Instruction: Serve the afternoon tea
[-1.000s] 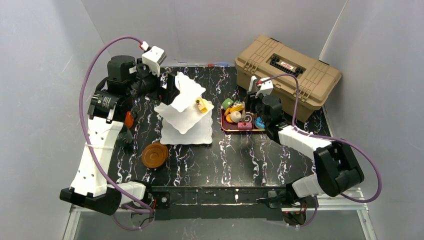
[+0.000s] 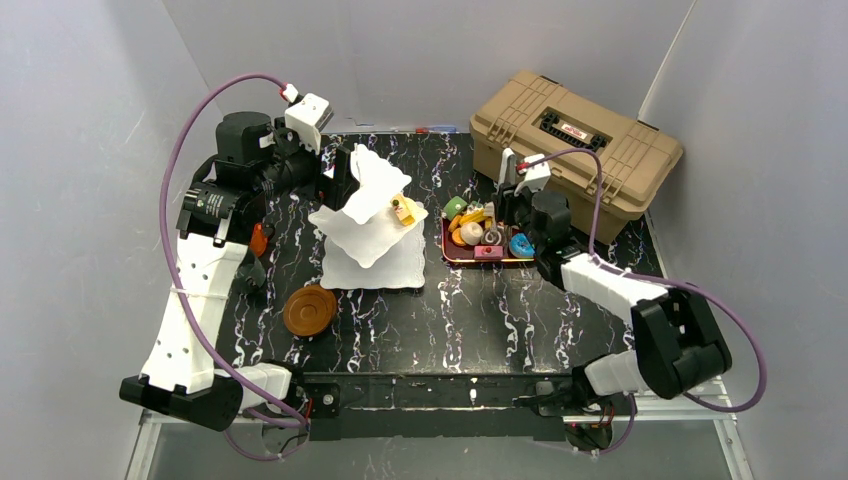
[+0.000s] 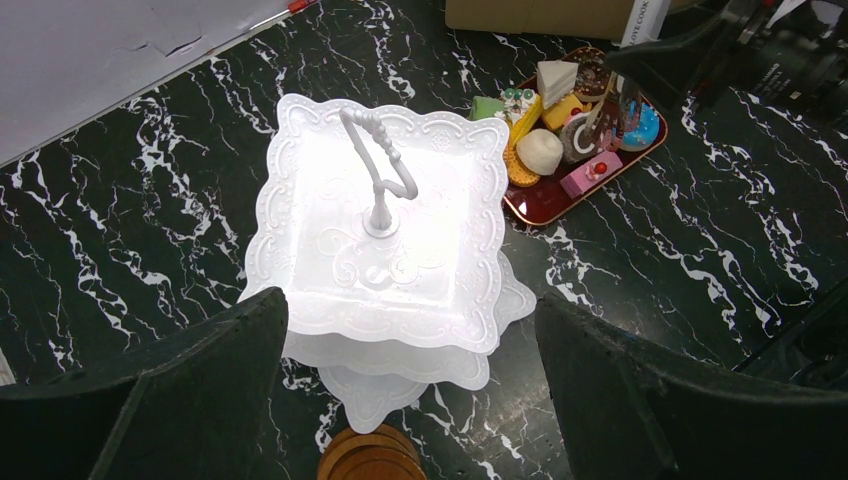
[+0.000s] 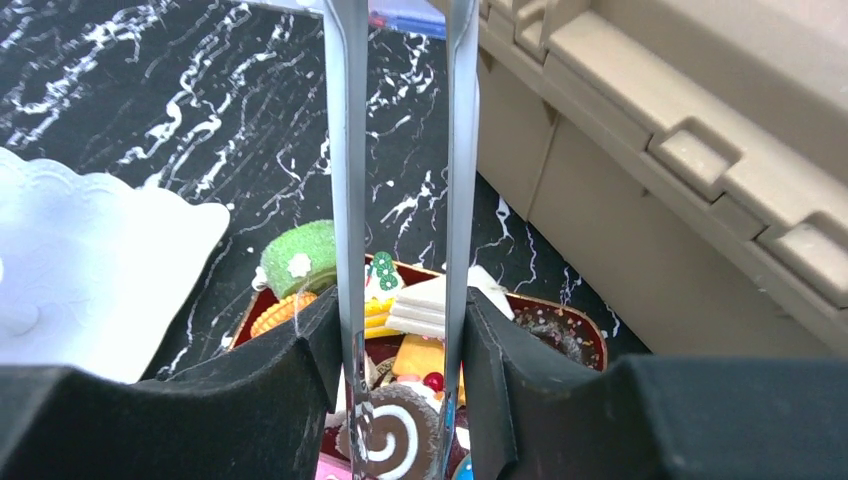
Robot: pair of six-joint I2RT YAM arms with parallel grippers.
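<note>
My left gripper stands open and empty above the left side of the white three-tier stand; a yellow treat sits on a lower tier. My right gripper is shut on silver metal tongs, held upright over the red tray of treats: a white wedge, a pink cake, a chocolate swirl, a blue donut and others. Whether the tong tips grip a treat I cannot tell.
A tan case stands right behind the tray. A wooden plate lies in front of the stand, and an orange object is partly hidden by the left arm. The front middle of the table is clear.
My right arm and gripper have shifted slightly to the right over the tray since about a second ago. The left arm has not moved.
</note>
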